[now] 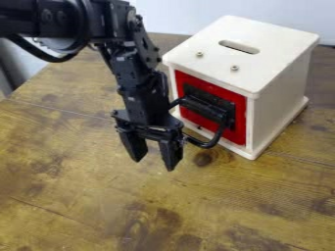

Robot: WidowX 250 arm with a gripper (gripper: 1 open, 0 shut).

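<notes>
My black gripper (152, 147) hangs open over the wooden table, left of and in front of a cream wooden box, with nothing visible between its fingers. The box (283, 86) has a slot and two knobs on top. Its front holds a red panel (194, 78) with a black fitting (210, 108) on it. A black curved bar or cable runs from that fitting down toward my gripper; where it ends is hard to tell behind the arm.
The wooden table (78, 196) is bare to the left and in the foreground. A pale wall stands at the back left. The box takes up the back right.
</notes>
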